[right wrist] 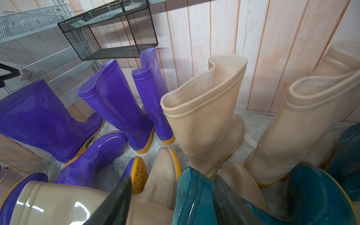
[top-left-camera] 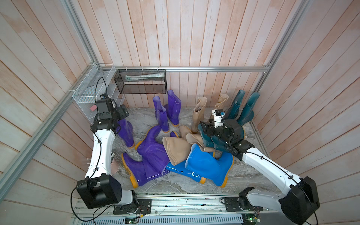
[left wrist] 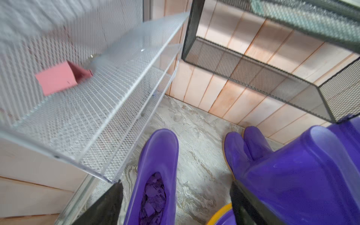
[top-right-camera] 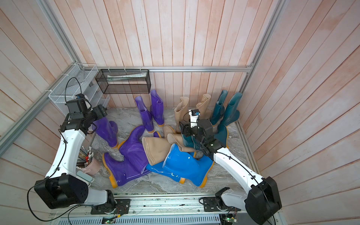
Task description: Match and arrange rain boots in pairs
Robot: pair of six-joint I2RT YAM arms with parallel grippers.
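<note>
In the left wrist view my left gripper is open, with a purple boot upright on the floor below it. My right gripper has its fingers apart over a teal boot; the boot's rim shows nearer the right finger, not clamped. At the back stand two purple boots, two beige boots and two teal boots. A front heap holds purple boots, a beige boot and blue boots. The right arm partly hides the teal boots on the floor.
A black mesh basket hangs on the back wall. White wire shelves stand in the left corner near my left gripper. A pink pot with pens sits at the left. Bare marble shows at the back left.
</note>
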